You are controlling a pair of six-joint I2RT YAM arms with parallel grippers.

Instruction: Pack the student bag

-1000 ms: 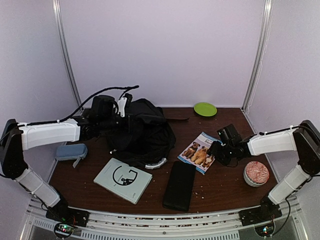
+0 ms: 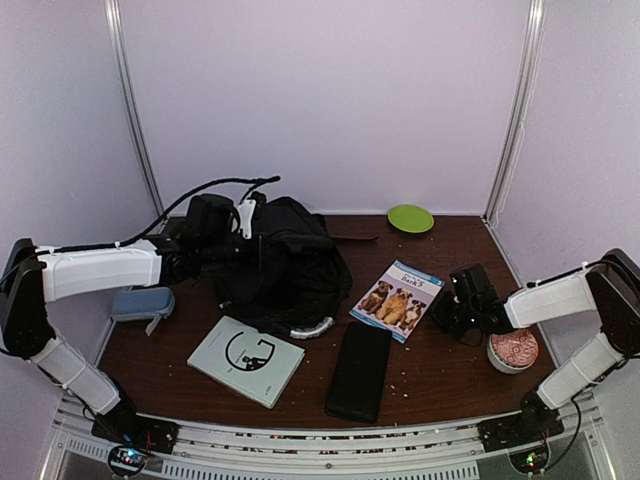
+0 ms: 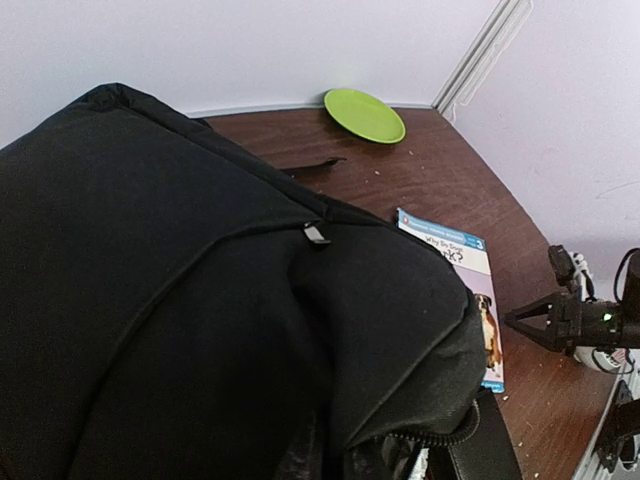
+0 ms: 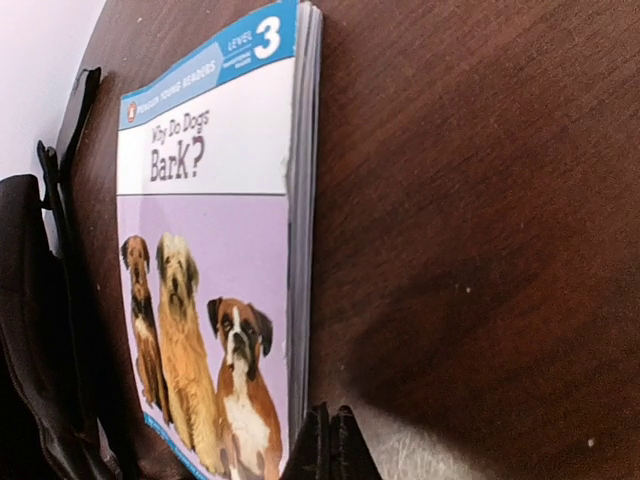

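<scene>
A thin picture book with dogs on its cover (image 4: 205, 260) lies flat on the table, right of the black backpack (image 2: 295, 270). My right gripper is shut at the book's open page edge, nothing showing between its fingers; the top view places it just right of the book. Over the backpack's left side hangs my left gripper (image 2: 258, 252), shut. Dark fabric fills most of the left wrist view, so whether cloth sits between those fingertips is hidden. A pale notebook (image 2: 245, 360) and a black flat case (image 2: 359, 370) lie in front of the bag.
The blue case (image 2: 143, 303) rests at the left, partly below the left arm. A green plate (image 2: 410, 218) lies at the back, and a patterned bowl (image 2: 513, 347) stands close under the right arm. Table between plate and right arm is bare.
The right gripper has drawn back rightward and toward the front, uncovering more of the book. The book has shifted slightly left and toward the back. The left arm has barely moved.
</scene>
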